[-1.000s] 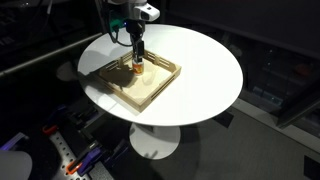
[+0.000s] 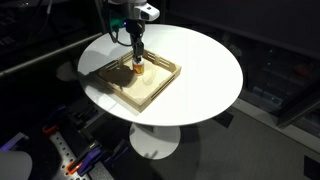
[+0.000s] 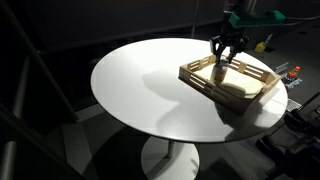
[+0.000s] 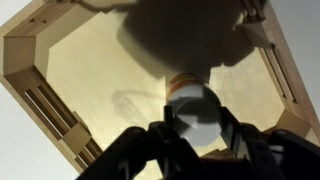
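A small orange bottle with a white cap (image 4: 196,118) stands inside a shallow wooden tray (image 4: 45,62). In exterior view 1 the orange bottle (image 2: 139,68) is in the left part of the tray, directly under my gripper (image 2: 138,58). Seen from the wrist, the dark fingers of the gripper reach down on both sides of the cap. Whether they touch it cannot be made out. In exterior view 2 the gripper and the bottle overlap above the tray (image 3: 200,84), and the bottle is hard to see.
The tray rests on a round white table (image 2: 205,75), with slatted walls around a flat bottom. Much of the table to the right in exterior view 1 is bare. The tray floor (image 4: 100,75) is otherwise empty, apart from the gripper's shadow.
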